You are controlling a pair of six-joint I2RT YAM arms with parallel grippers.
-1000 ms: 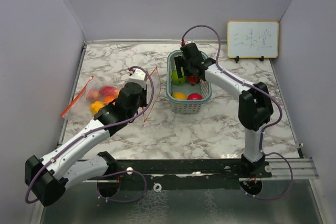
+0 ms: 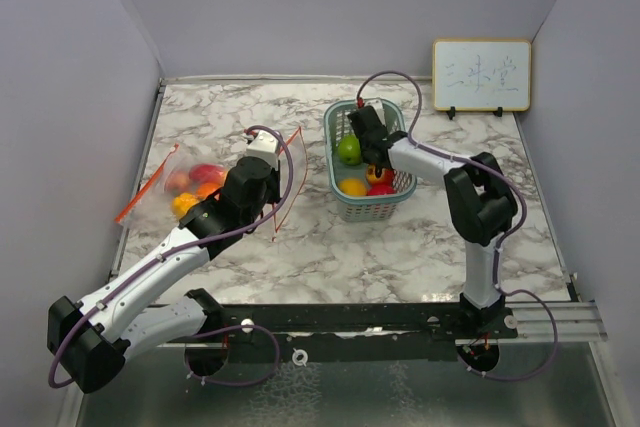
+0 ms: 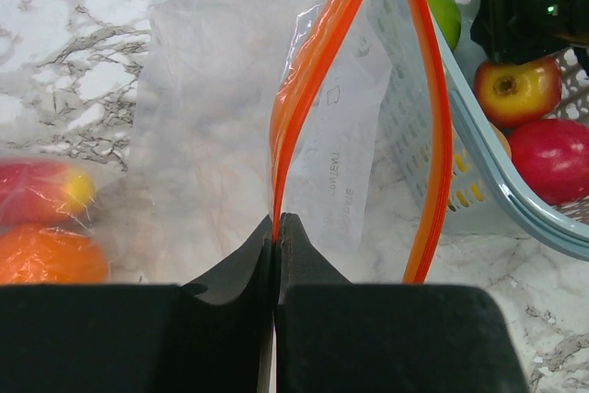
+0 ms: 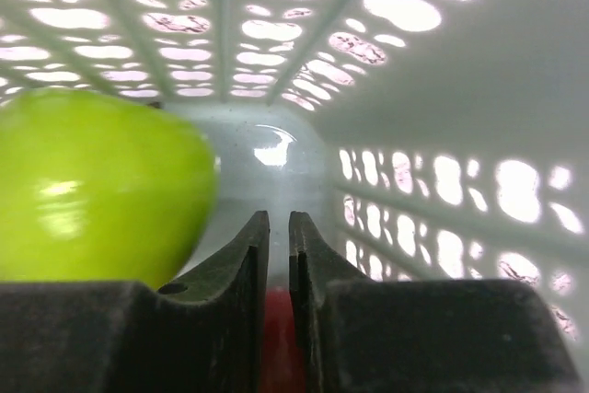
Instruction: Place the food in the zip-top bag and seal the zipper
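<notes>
The zip bag (image 2: 160, 197) lies at the left with several fruits inside. My left gripper is shut on the bag's orange-zippered edge (image 3: 313, 71), holding it upright. My right gripper is down inside the plastic basket (image 2: 368, 209), beside a green fruit (image 2: 348, 149). It is shut; a red shape shows behind and between its fingers, though what it grips is hard to tell. An orange-red apple (image 3: 515, 89), a red fruit (image 3: 557, 158) and a yellow fruit (image 2: 352, 187) also sit in the basket.
A small whiteboard (image 2: 481, 75) stands at the back right. Marble table (image 2: 390, 257) is clear in front of the basket and to its right, apart from my right arm.
My right gripper has gone down into the basket and moved slightly right and toward the front; the basket and fruit have shifted a little that way too. The left arm is still.
</notes>
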